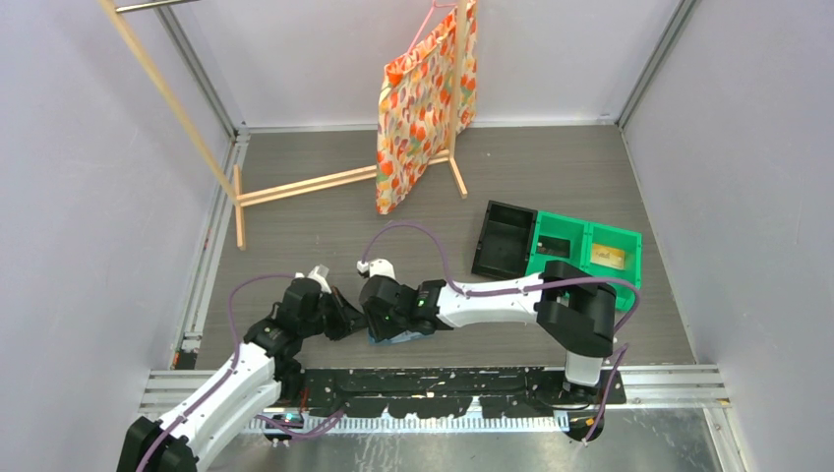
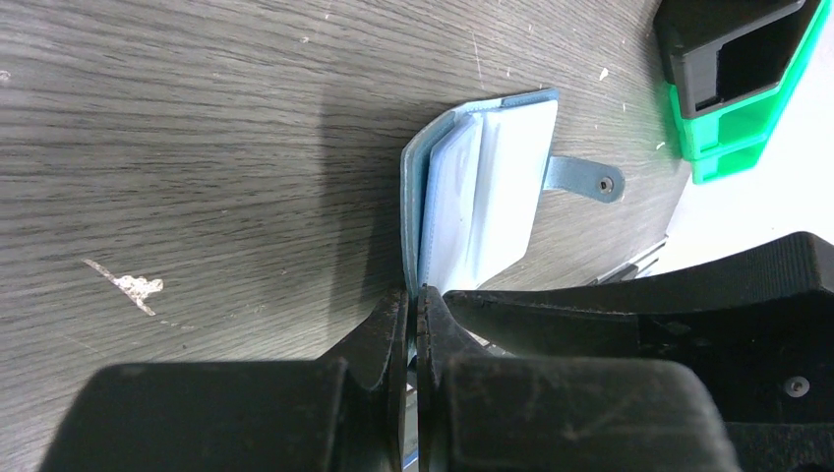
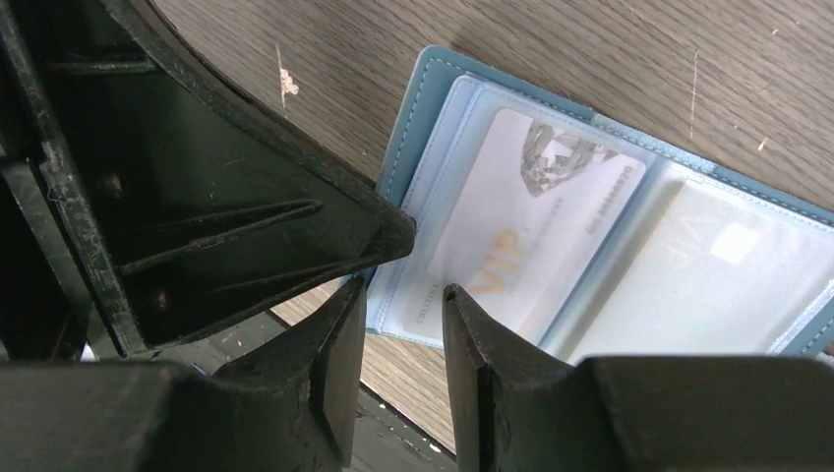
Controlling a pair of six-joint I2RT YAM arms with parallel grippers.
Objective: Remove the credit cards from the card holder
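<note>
The blue card holder (image 1: 405,337) lies spread on the table, mostly hidden under the right arm in the top view. In its left clear pocket sits a white card marked VIP (image 3: 536,221); a second white card (image 3: 713,280) shows in the other pocket. My left gripper is shut on the holder's outer edge, which runs in between its fingertips. Part open, my right gripper hovers over that same end of the holder, close beside the left fingers (image 3: 266,211). Nothing shows between its fingers.
A black bin (image 1: 504,241) and a green divided box (image 1: 616,239) with a yellow card (image 1: 607,257) in it stand at the right. Behind are a wooden rack (image 1: 305,185) and a hanging patterned cloth (image 1: 418,118). The table's middle is bare.
</note>
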